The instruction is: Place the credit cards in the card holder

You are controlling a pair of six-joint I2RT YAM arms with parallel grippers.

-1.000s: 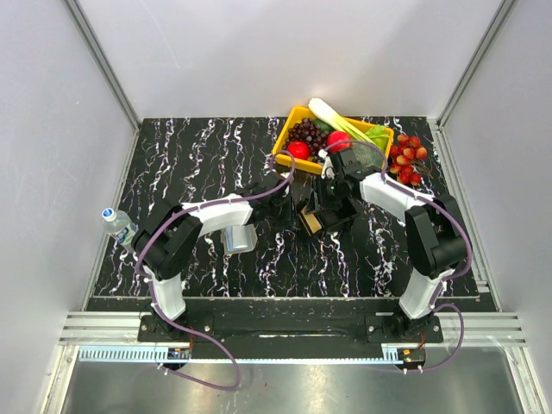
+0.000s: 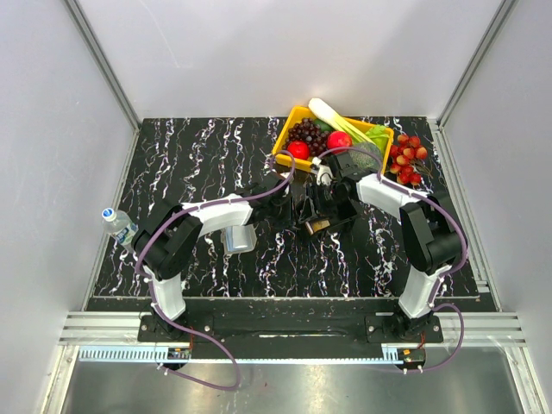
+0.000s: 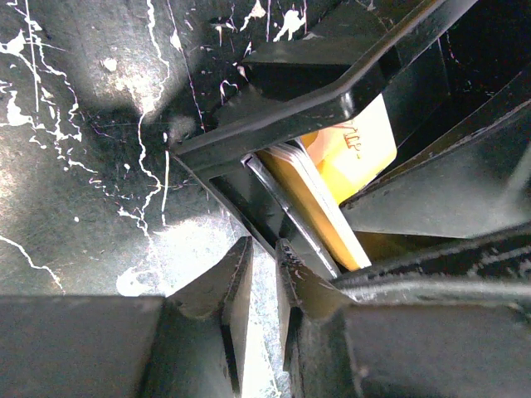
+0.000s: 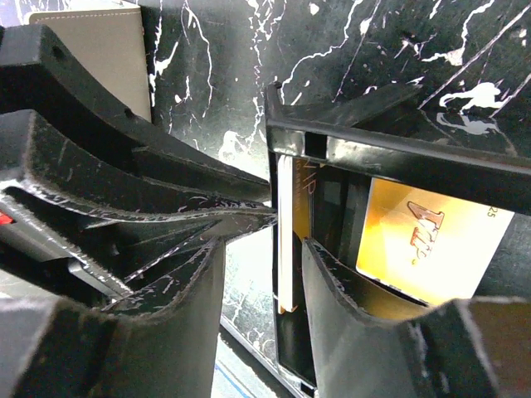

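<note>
The black card holder (image 4: 290, 344) stands open between the two arms, with orange-yellow cards in it. One yellow card (image 4: 431, 240) faces out on its right panel, and a narrow stack of card edges (image 4: 285, 240) shows in the left panel. My left gripper is shut on the holder's edge. Around the left panel, my right gripper has its fingers apart, one on each side of the card edges. From above, the holder shows only as a tan patch (image 2: 317, 226), largely covered by the grippers.
A yellow basket (image 2: 280, 138) of fruit and vegetables stands behind the grippers. A clear case (image 2: 240, 240) lies below the left arm, and a water bottle (image 2: 119, 226) stands at the far left. The front right of the table is clear.
Over the last second my right gripper has shifted slightly left and toward the front. The holder's tan patch shows less and a little differently turned. The left arm looks still.
</note>
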